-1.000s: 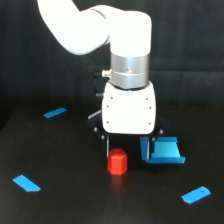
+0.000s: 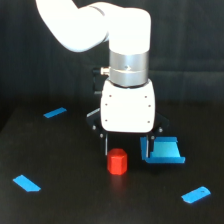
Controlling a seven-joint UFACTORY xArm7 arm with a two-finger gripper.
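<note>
A small red block (image 2: 117, 161) with a faceted outline rests on the dark table. A blue open tray (image 2: 178, 158) lies to its right, partly hidden behind my gripper. Over the block hangs my white gripper (image 2: 128, 148), its dark fingers spread apart. In this view the block appears between the two fingers, closer to the left one. Neither finger visibly presses on it, and how far the fingertips are from it in depth is hard to judge.
Blue tape strips mark the table: one at the back left (image 2: 55, 112), one at the front left (image 2: 26, 183) and one at the front right (image 2: 196, 195). The table's left side and front middle look clear.
My gripper has shifted very slightly upward in the view. The red block and the blue tray have stayed where they were.
</note>
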